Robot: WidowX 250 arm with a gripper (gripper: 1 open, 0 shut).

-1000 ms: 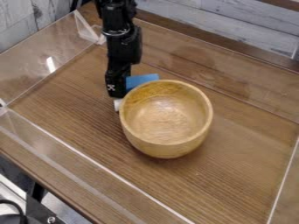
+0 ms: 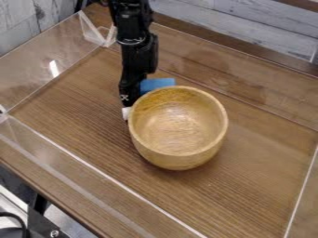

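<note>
The black robot arm reaches down from the top of the view to my gripper (image 2: 137,88), which sits just behind a large tan wooden bowl (image 2: 177,139). A blue object (image 2: 156,85) is at the gripper's right side, partly hidden behind the bowl's rim. A small white piece (image 2: 125,113) shows at the bowl's left edge. The fingertips are dark and small, so I cannot see clearly how they close on anything.
The wooden table (image 2: 74,130) has free room to the left, front and right of the bowl. Clear raised edges border it on the left and right. Black cables lie beyond the lower left edge.
The arm and gripper have shifted slightly over the last second near the blue object and the bowl's back rim. The bowl stays about where it was.
</note>
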